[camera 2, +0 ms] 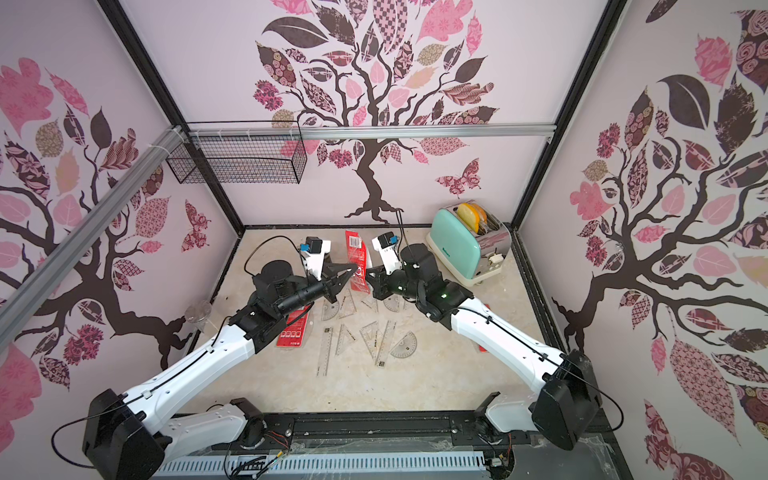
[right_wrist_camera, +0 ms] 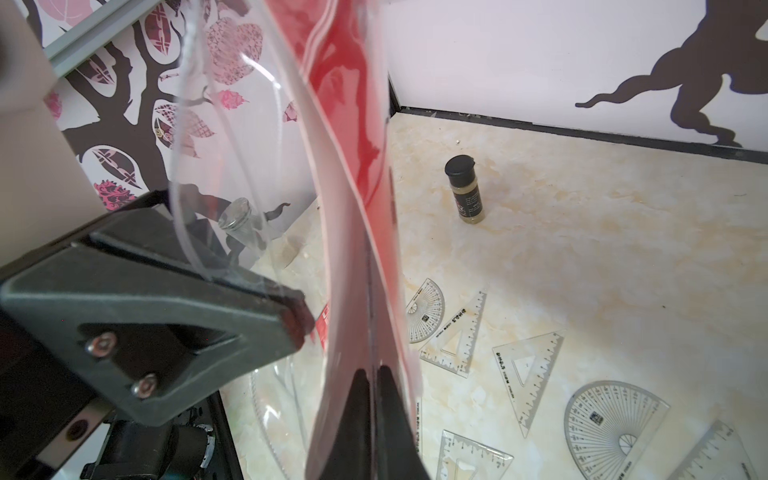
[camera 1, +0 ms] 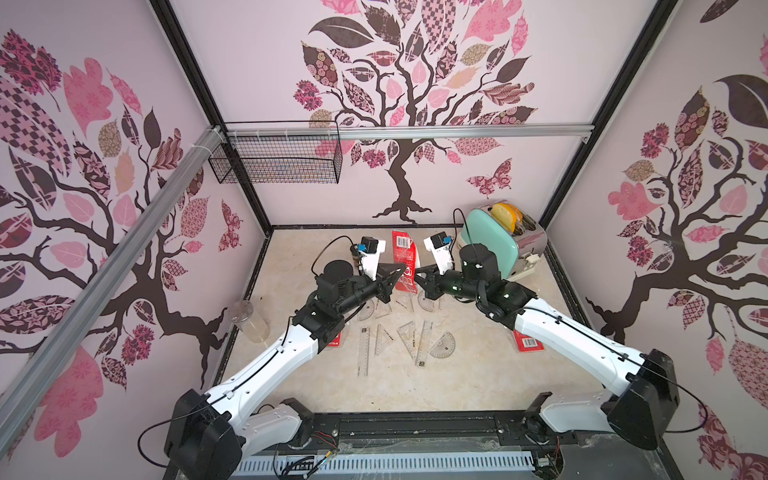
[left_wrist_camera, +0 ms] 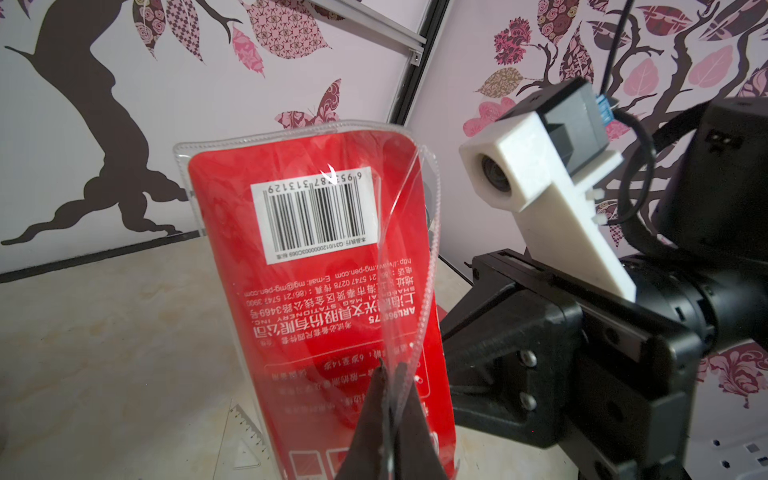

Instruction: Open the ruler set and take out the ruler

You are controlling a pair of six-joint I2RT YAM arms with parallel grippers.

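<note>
The ruler set [camera 1: 403, 244] is a red card in a clear plastic sleeve, held upright above the table between my two arms. Its barcode side [left_wrist_camera: 316, 216] faces the left wrist camera. My left gripper is shut on the near clear edge of the sleeve. Across from it, my right gripper is shut with the pouch edge running down into its fingertips. There the sleeve bulges and the card [right_wrist_camera: 352, 184] looks bowed, with clear film standing away from it. Whether rulers are inside cannot be made out.
Clear rulers, set squares and protractors [camera 1: 443, 345] lie spread over the table's middle. A dark-capped bottle [right_wrist_camera: 465, 190] stands at the back left, a jar [camera 1: 250, 321] at the left edge. A turquoise toaster [camera 1: 489, 240] fills the back right; another red package [camera 1: 528, 341] lies at right.
</note>
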